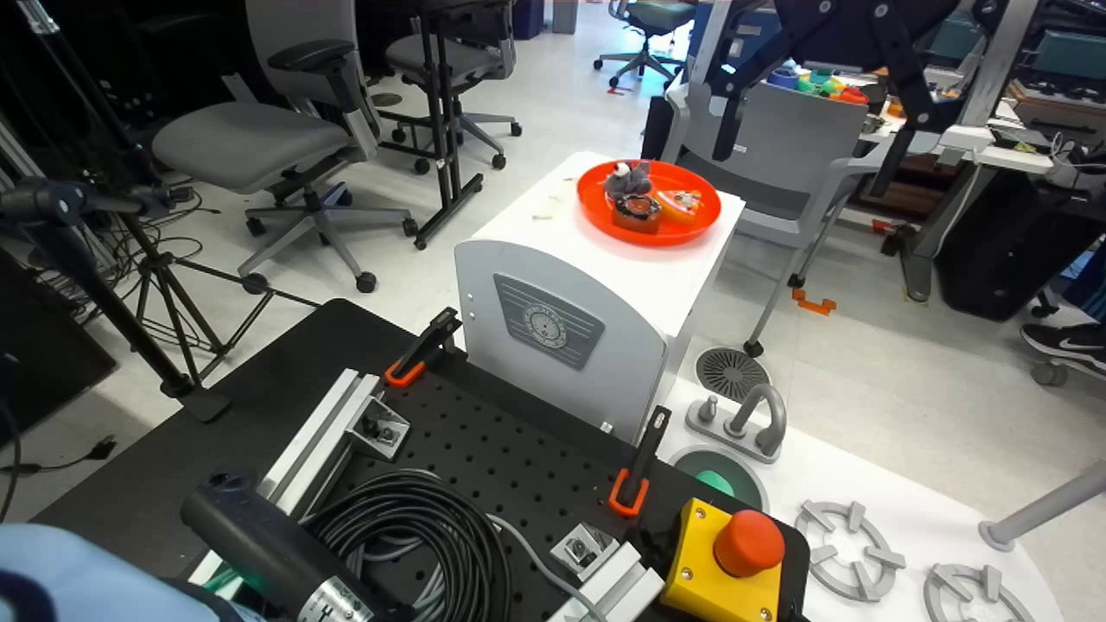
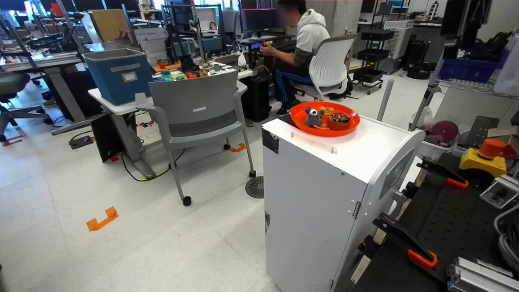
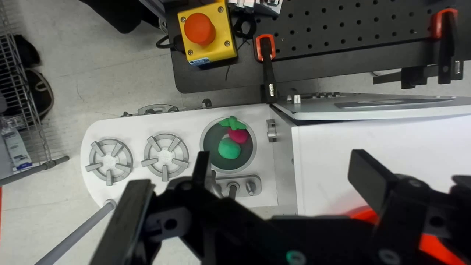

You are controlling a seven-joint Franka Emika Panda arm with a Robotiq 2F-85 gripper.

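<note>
High over the toy kitchen, my gripper [image 1: 804, 174] stands open with nothing between its fingers. In the wrist view the open gripper spans wide, one finger above the sink side and the other above the white cabinet top. A red plate [image 1: 596, 219] rests on that cabinet top. On it are a grey plush animal [image 2: 314, 117], a brown round item with a dark top [image 2: 339, 121] and an orange wedge-like piece [image 1: 679, 204]. Inside the toy sink [image 3: 214, 167] lie a green round toy [image 3: 229, 148] and a purple-red toy with green leaves [image 3: 238, 135].
A grey faucet [image 1: 769, 420] rises beside the sink, near two burner rings [image 1: 852, 549]. The cabinet's curved grey panel [image 1: 560, 332] borders a black perforated table [image 1: 498, 435] with clamps and a yellow emergency-stop box [image 1: 721, 565]. Bare white surface surrounds much of the plate.
</note>
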